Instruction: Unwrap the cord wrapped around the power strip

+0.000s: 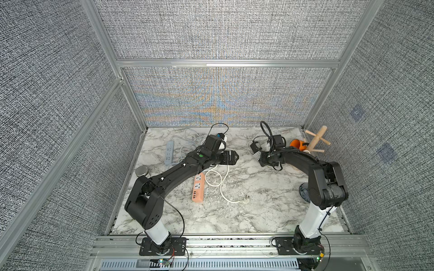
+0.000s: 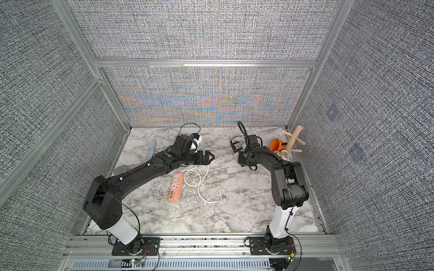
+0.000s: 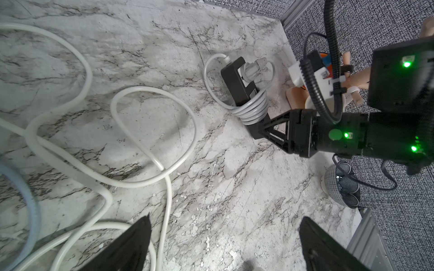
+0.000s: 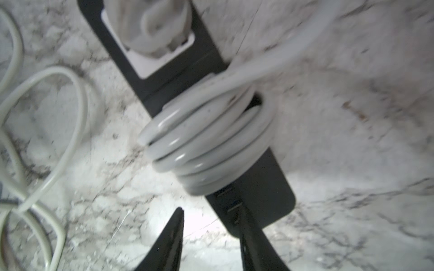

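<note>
A black power strip (image 4: 262, 189) with a white cord (image 4: 203, 140) coiled tightly around it lies at the back right, a plug seated in its socket. My right gripper is at the strip's lower end, below the coil; whether it grips the strip is unclear from these views. Its fingertips (image 4: 174, 221) show beside that end in the right wrist view. My left gripper stands open over the middle, left of the wrapped strip, with nothing between its fingers.
An orange power strip (image 1: 197, 187), a blue strip (image 1: 169, 152) and loose white cables lie centre and left. A wooden rack (image 1: 318, 137), orange mug (image 1: 296, 144) and round tin (image 1: 141, 170) stand near the sides. The front middle is fairly clear.
</note>
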